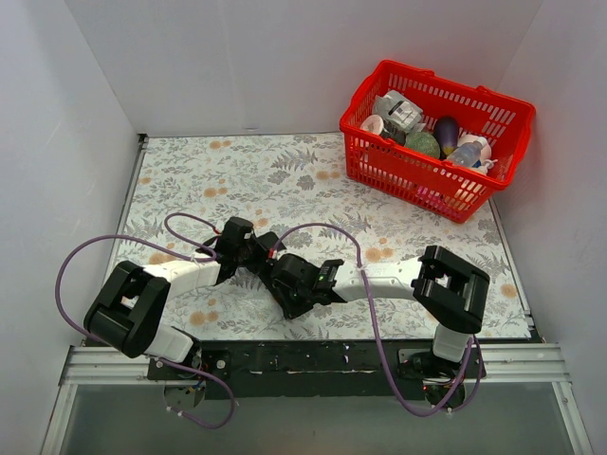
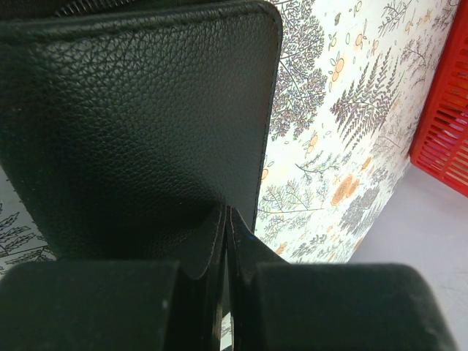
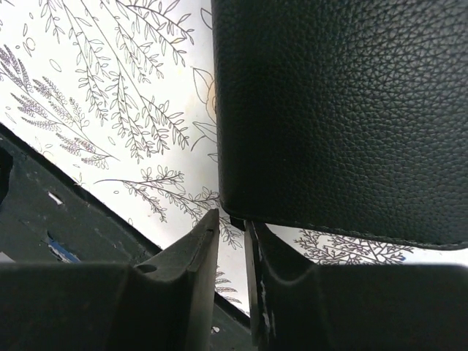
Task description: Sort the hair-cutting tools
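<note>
A black grained-leather case (image 2: 168, 110) fills much of the left wrist view, with part of a zipper (image 2: 95, 6) along its far edge. In the top view most of the case (image 1: 269, 240) is hidden beneath the arms. My left gripper is shut, its tips over the leather and nothing showing between them. Low in the right wrist view, my right gripper stands partly open at a corner of the case (image 3: 329, 131). A small black tab (image 3: 238, 223) at that corner shows in the gap; it does not look clamped. No hair cutting tools are visible.
A red basket (image 1: 436, 175) with several objects stands at the back right. The patterned table (image 1: 218, 171) is otherwise clear behind the arms and on the right. Both grippers are close together, and purple cables (image 1: 375, 313) loop over the arms.
</note>
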